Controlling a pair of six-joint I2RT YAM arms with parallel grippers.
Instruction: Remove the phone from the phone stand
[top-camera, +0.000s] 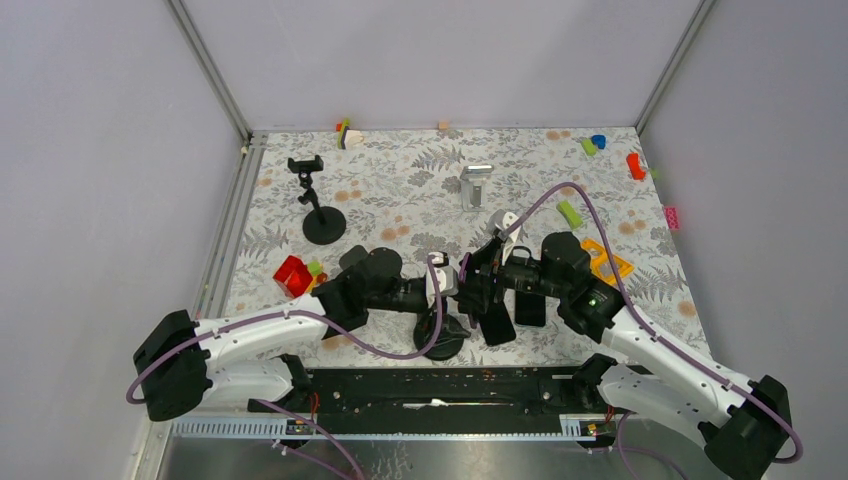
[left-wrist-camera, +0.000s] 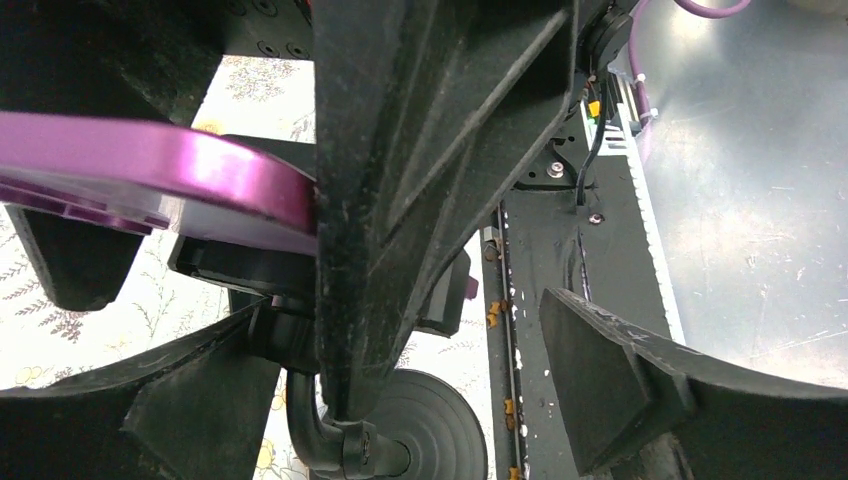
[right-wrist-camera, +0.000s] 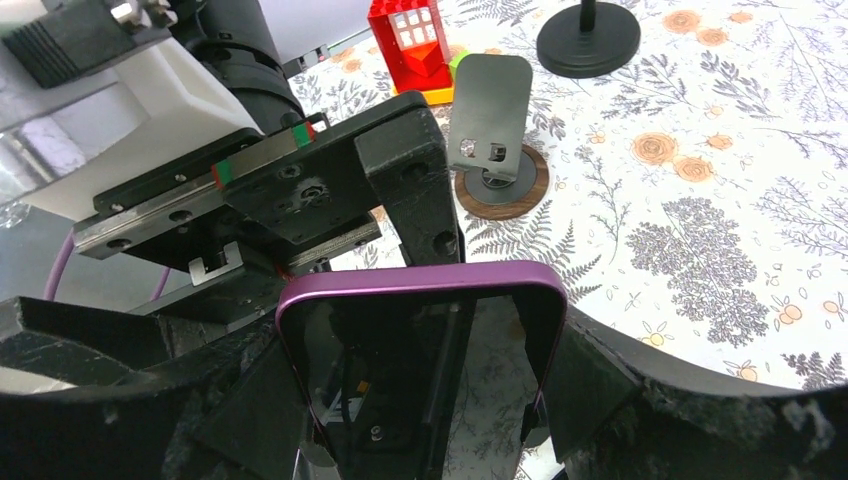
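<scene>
The purple-edged phone (right-wrist-camera: 420, 370) is in my right gripper, which is shut on its two side edges. In the left wrist view the phone (left-wrist-camera: 200, 170) lies very close to the black holder of the phone stand (left-wrist-camera: 245, 262); one of my right gripper's fingers (left-wrist-camera: 420, 180) hides part of both, so I cannot tell whether they touch. Lower down is the stand's round base (left-wrist-camera: 430, 425). My left gripper has its fingers part open, the left one against the stand's joint, the other clear of it.
Two dark phones (top-camera: 530, 309) lie flat near the right gripper. A silver stand (top-camera: 476, 185) and a tall black stand (top-camera: 323, 225) are farther back. A red block piece (top-camera: 292, 276) sits left. Both arms crowd the front centre; the back middle is largely free.
</scene>
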